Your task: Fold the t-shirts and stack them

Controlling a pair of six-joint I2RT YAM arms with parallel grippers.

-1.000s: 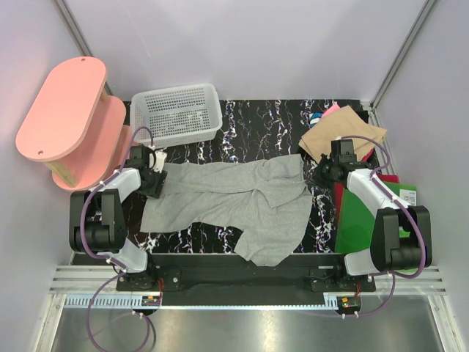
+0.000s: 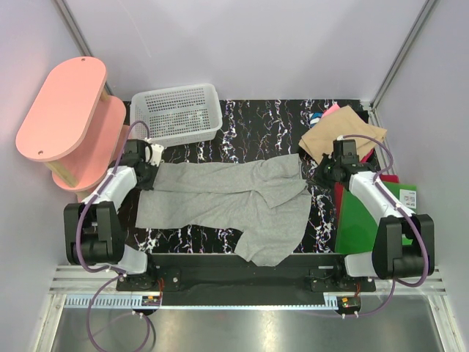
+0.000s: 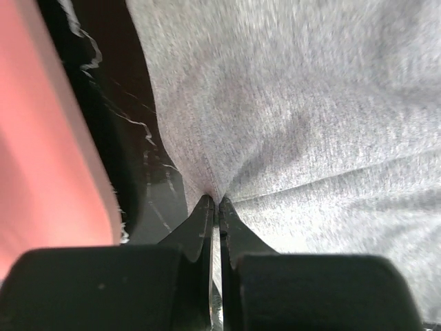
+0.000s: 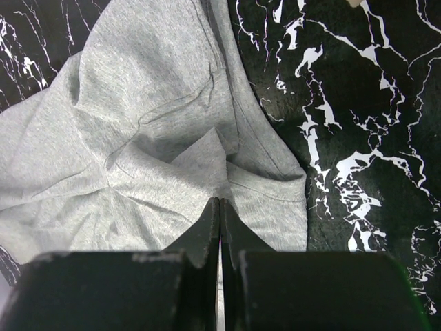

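A grey t-shirt [image 2: 220, 209] lies spread across the dark table, its upper part creased and doubled over. At its left edge, my left gripper [image 2: 152, 188] is shut; in the left wrist view the cloth [image 3: 289, 131] gathers into a pinch between the fingertips. On the opposite side, my right gripper [image 2: 311, 183] is also shut. Creases of the shirt [image 4: 162, 179] run together at its fingertips in the right wrist view, with a small peak of fabric just beyond them. The exact bit of cloth between the right fingers is hardly visible.
An empty white basket [image 2: 176, 139] stands behind the shirt's left part. Pink shelving [image 2: 62, 110] rises close to the left arm. Cardboard [image 2: 341, 132] and a green panel [image 2: 370, 227] lie on the right. Bare marble-patterned table [image 2: 260, 128] shows behind the shirt.
My left gripper has moved up, and the shirt's left edge has shifted left. The right gripper has stayed nearly in place.
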